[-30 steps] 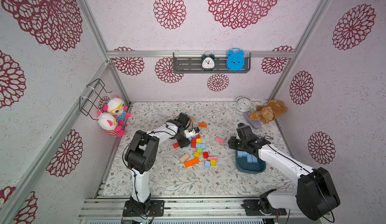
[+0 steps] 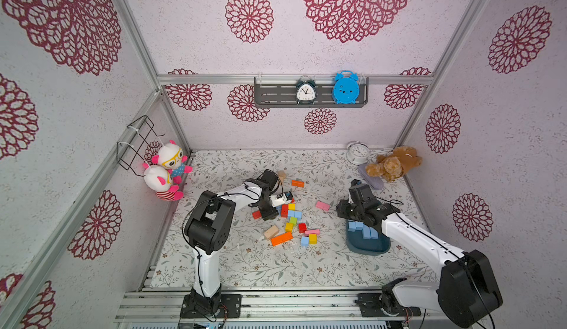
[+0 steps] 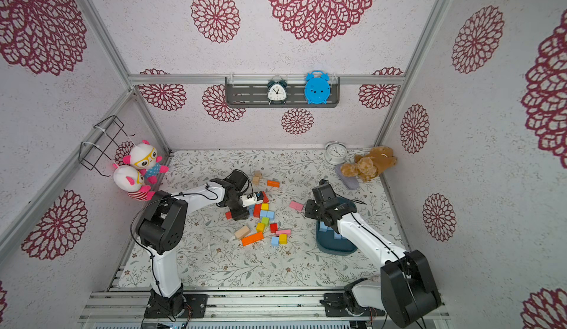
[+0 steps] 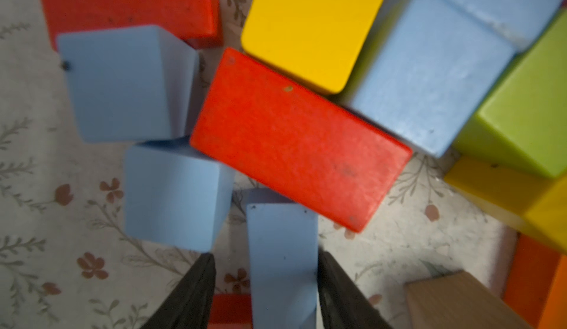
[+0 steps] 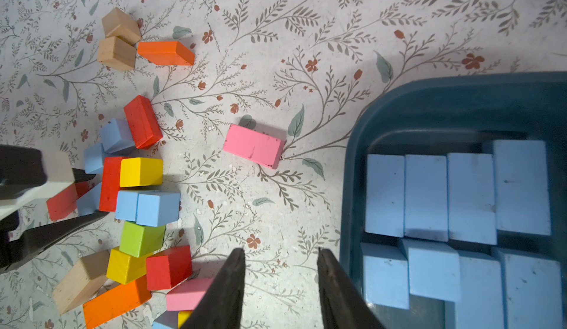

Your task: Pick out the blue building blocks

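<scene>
In the left wrist view my left gripper is part open, its fingers either side of an upright-looking blue block [image 4: 282, 252]; contact is unclear. Two more blue blocks [image 4: 174, 193] lie left of a red brick [image 4: 301, 137], and others [image 4: 428, 72] sit by the yellow one. My right gripper is open and empty, over the left wall of a dark teal bin [image 5: 354, 199], which holds several blue blocks [image 5: 425, 193]. A separate blue block [image 2: 304, 240] lies at the front of the pile.
Loose red, yellow, green, orange, pink and wood blocks [image 2: 281, 238] surround the blue ones. A pink block [image 5: 252, 146] lies between pile and bin. Clock [image 2: 357, 152] and teddy [image 2: 394, 165] are at the back right. The front table area is clear.
My left gripper has shifted slightly lower in the top left view, over the pile. The right arm has moved very slightly; the blocks look unchanged.
</scene>
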